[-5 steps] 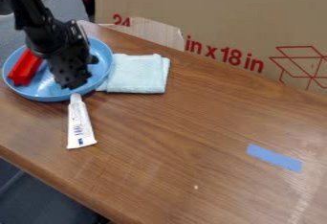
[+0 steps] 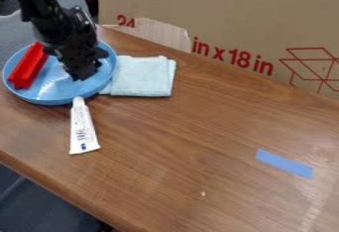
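Observation:
The black gripper (image 2: 82, 61) reaches down from the top left over a blue round plate (image 2: 59, 94); its fingers are in or just above the plate, and whether they are open or shut is unclear. A red object (image 2: 27, 69) lies at the plate's left side. A white tube (image 2: 81, 130) lies on the table below the plate. A folded pale cloth (image 2: 143, 77) lies right of the plate.
A large cardboard box (image 2: 225, 18) stands along the back. A strip of blue tape (image 2: 283, 164) is on the right of the wooden table (image 2: 199, 167), whose middle and front are clear.
The gripper has risen slightly and shifted within the plate area, showing more of the red object. The tube and cloth have not moved.

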